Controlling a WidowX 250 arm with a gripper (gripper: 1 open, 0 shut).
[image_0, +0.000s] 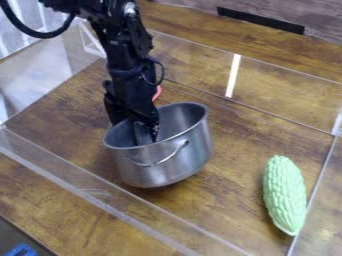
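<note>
A steel pot (174, 155) with a handle stands on the wooden board, slightly tilted in view. My black gripper (131, 125) reaches down over the pot's left rim, its fingertips partly hidden inside or at the rim, so whether it holds the rim cannot be told. A small red object (156, 94) is partly hidden behind the gripper and pot.
A pale green corn-like object (285, 195) lies at the right. Clear low walls edge the work area. The wooden board (241, 130) is free to the right of the pot.
</note>
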